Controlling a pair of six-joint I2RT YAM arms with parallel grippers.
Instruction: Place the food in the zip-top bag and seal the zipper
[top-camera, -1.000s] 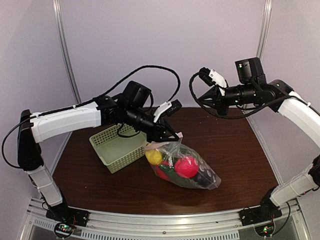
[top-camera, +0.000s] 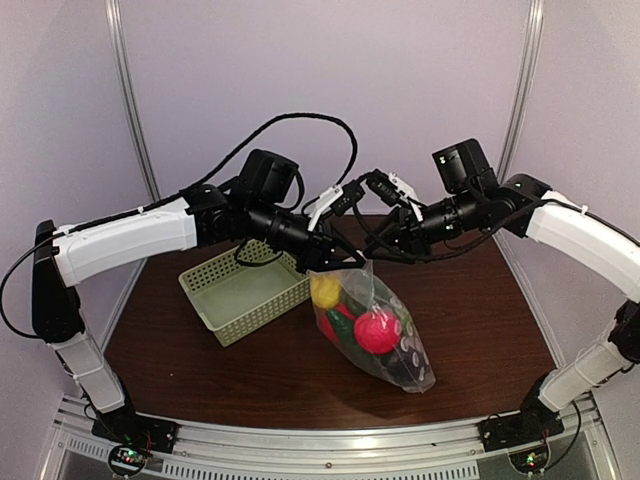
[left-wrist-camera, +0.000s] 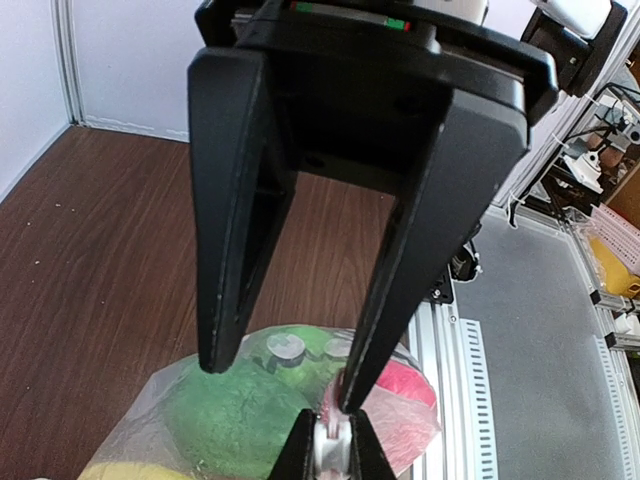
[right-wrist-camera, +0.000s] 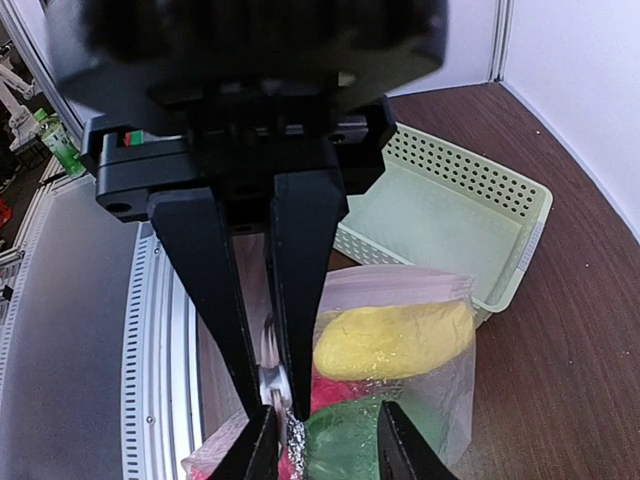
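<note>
The clear zip top bag (top-camera: 395, 370) hangs slanting by its top edge, below both grippers. Inside are a yellow food piece (right-wrist-camera: 395, 340), a round red one (top-camera: 377, 330) and green ones (left-wrist-camera: 235, 415). My left gripper is shut on the bag's top edge, where a white piece (right-wrist-camera: 272, 380) shows between its fingertips. Facing it closely, my right gripper is part open. Its fingers (right-wrist-camera: 262, 445) stand apart on either side of the zipper strip (right-wrist-camera: 296, 440), not gripping it. How much of the zipper is closed cannot be told.
On the table behind and left of the bag sits an empty pale green basket (top-camera: 235, 290). Bare table (top-camera: 480, 330) lies to the right and in front. The two grippers nearly touch, with little room between them.
My right gripper has come left and down to the bag's top edge beside the left one. The left arm shifted slightly early on, and the bag swung with it.
</note>
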